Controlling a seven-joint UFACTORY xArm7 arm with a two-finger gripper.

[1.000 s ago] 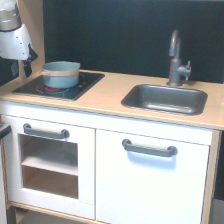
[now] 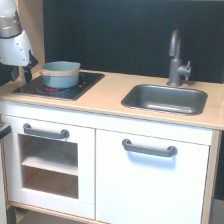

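Observation:
A blue-grey pot (image 2: pixel 60 78) sits upright on the black hob (image 2: pixel 83 88) at the left of the worktop. My white-bodied gripper (image 2: pixel 21 73) is at the far left, beside the pot and apart from it. Its dark fingers appear spread, and I see nothing between them. Small details of the fingertips are blurred, and the pot's inside is mostly hidden.
To the right is a metal sink (image 2: pixel 165 98) with a tall grey faucet (image 2: pixel 176 60). Bare wooden worktop (image 2: pixel 112 88) lies between hob and sink. Below are an oven-like compartment (image 2: pixel 50 165) and a white cupboard door (image 2: pixel 150 180) with dark handles.
My gripper has come down slightly at the left edge. The pot and everything else look unmoved.

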